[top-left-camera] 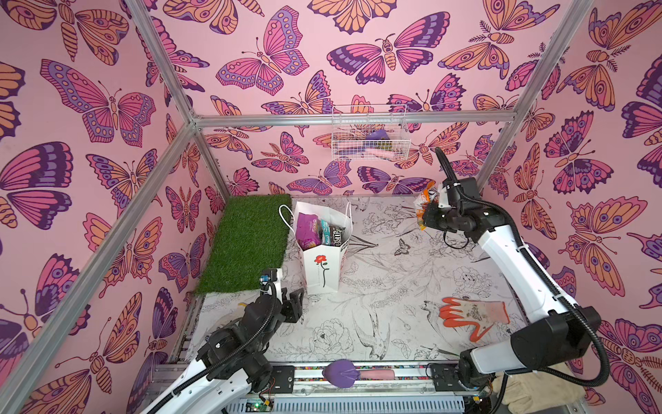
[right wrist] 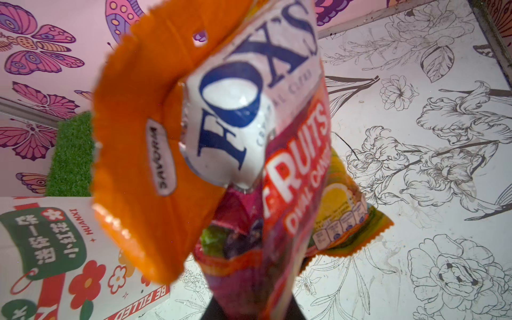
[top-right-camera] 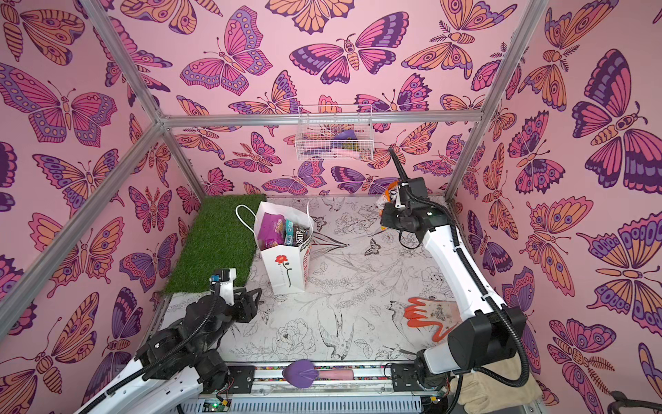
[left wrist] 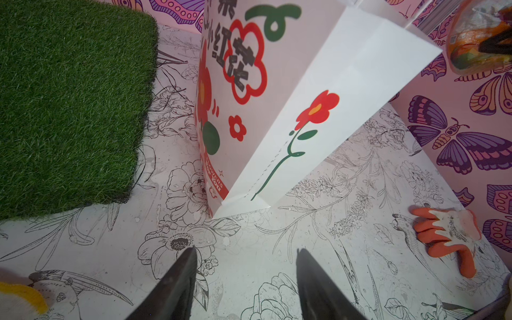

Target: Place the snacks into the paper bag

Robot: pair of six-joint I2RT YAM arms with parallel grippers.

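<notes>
The white paper bag stands upright beside the green turf mat, holding a purple packet and a dark packet. My right gripper is raised at the back right, shut on an orange Fox's Fruits candy bag; the bag's lower corner is yellow. My left gripper stands part open in front of the paper bag, nothing between its fingers.
An orange glove lies at the front right. The turf mat covers the back left. A wire basket hangs on the back wall. The table's middle is clear.
</notes>
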